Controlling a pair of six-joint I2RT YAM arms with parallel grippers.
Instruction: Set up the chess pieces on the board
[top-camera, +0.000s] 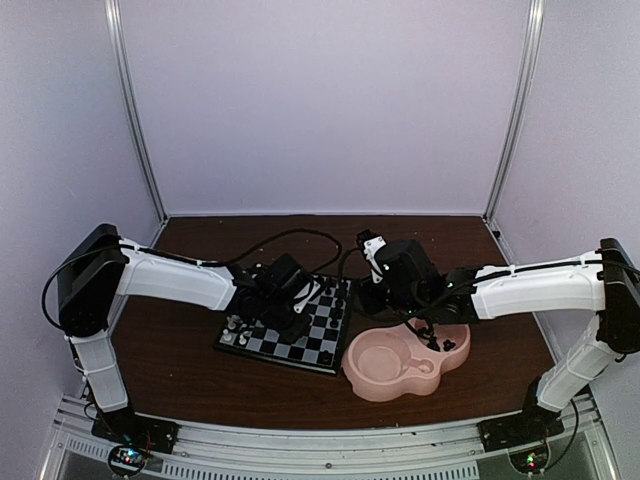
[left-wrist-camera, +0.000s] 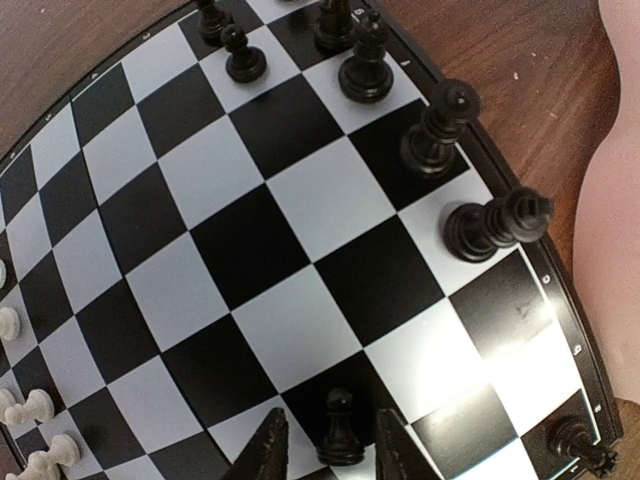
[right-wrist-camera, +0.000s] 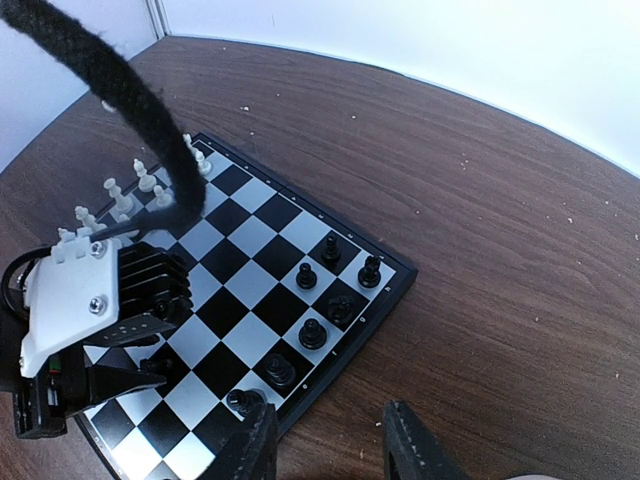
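Note:
The chessboard (top-camera: 300, 347) lies left of the table's middle. In the left wrist view a black pawn (left-wrist-camera: 341, 440) is tipped over on its side, between the fingertips of my left gripper. Slim gaps show on both sides of it, so whether the fingers touch it is unclear. Black pieces, including a tall one (left-wrist-camera: 495, 224), line the board's edge; another (left-wrist-camera: 585, 450) is at the corner. White pieces (right-wrist-camera: 118, 195) occupy the opposite side. Over the board's right edge and the bare table, my right gripper is open, with nothing between its fingers.
A pink tray (top-camera: 375, 387) sits right of the board, with several black pieces (top-camera: 436, 338) in its far compartment. Both arms are close together over the middle. Bare wood (right-wrist-camera: 480, 250) extends beyond the board.

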